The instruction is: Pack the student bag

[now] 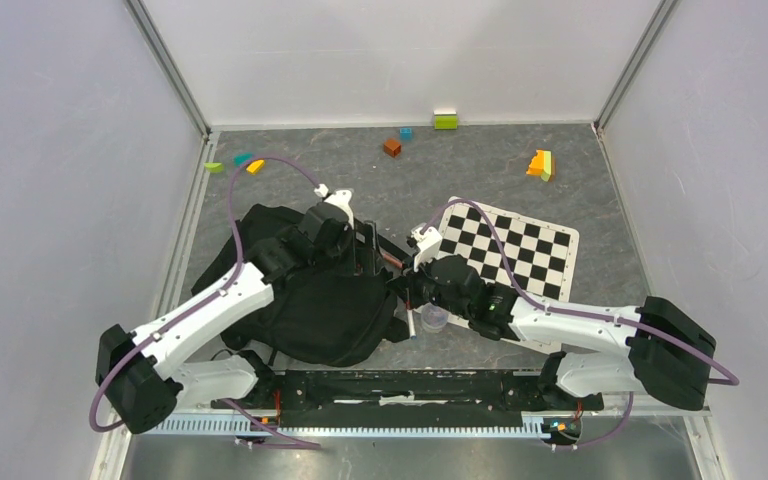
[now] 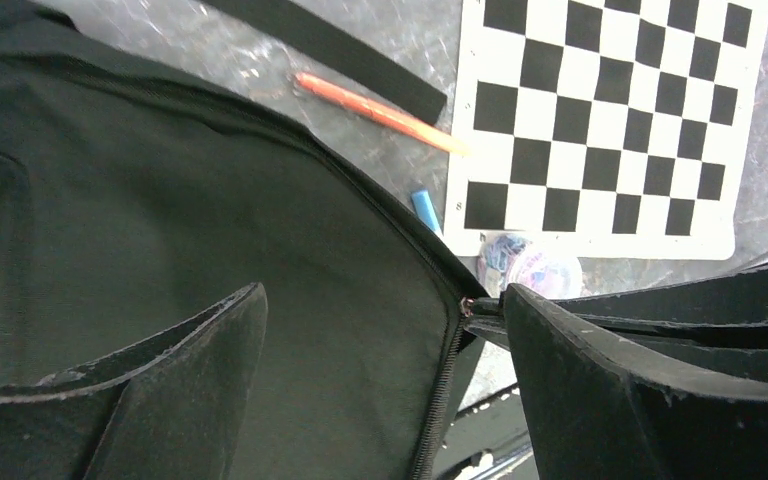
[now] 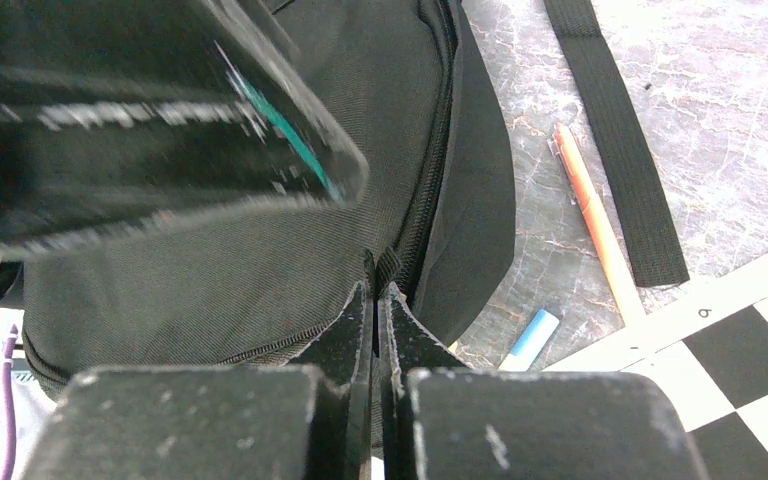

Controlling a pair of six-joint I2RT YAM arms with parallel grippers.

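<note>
The black student bag [image 1: 310, 315] lies flat at the left of the workspace. My left gripper hangs over the bag with fingers spread wide, just beside the zipper edge near my right gripper. My right gripper is shut at the bag's zipper edge, on a small dark tab that looks like the zipper pull. An orange pen [image 2: 380, 110] and a blue-capped marker [image 2: 423, 208] lie beside the bag, with a clear round container [image 2: 530, 270] of small items.
A checkerboard mat [image 1: 535, 240] lies at the right. A black strap [image 3: 615, 140] stretches beside the pens. Coloured blocks [image 1: 392, 147] are scattered along the back, where the table is mostly clear.
</note>
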